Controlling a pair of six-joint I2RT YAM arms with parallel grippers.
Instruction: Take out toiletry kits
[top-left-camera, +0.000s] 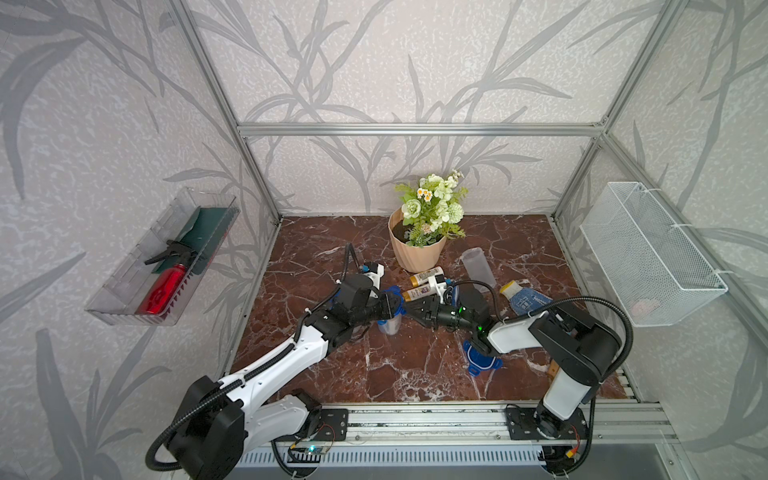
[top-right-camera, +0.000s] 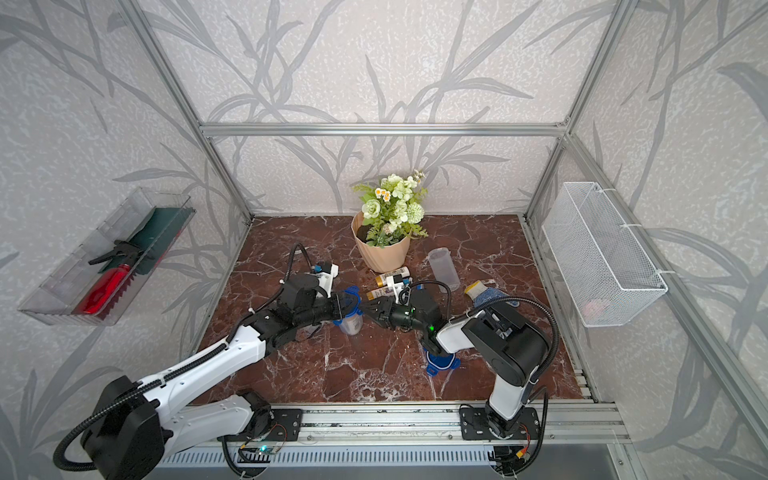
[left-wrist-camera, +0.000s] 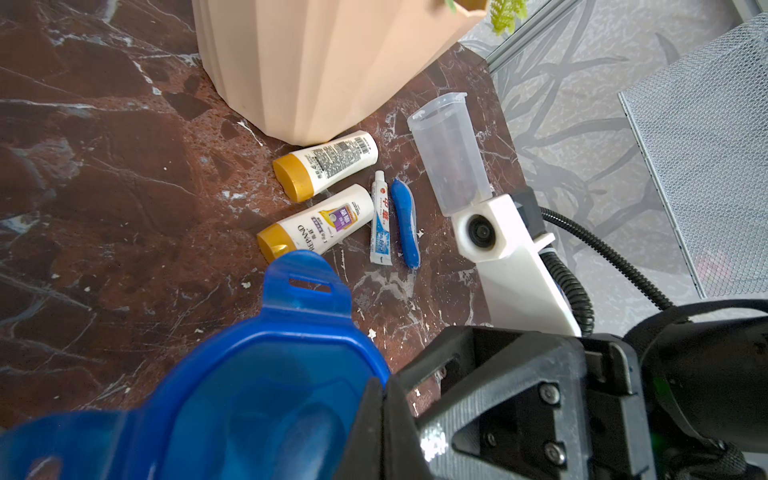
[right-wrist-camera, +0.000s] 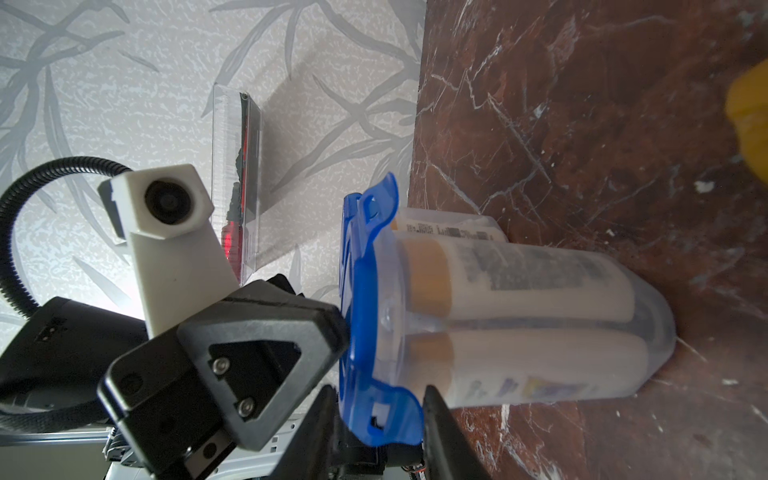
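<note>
A clear container topped by a blue lid stands on the marble table; two tan-capped tubes show through its wall. Beside the lid's rim, my left gripper is shut; whether the thin rim lies between its fingers cannot be told. From the other side my right gripper reaches in, open, with a blue lid tab between its fingers, not pinched. Two yellow-capped tubes, a toothpaste tube and a blue slim item lie near the flower pot.
The flower pot stands at the back. An empty clear cup, a blue work glove and another blue lid lie to the right. Wall baskets hang left and right. The table's front middle is bare.
</note>
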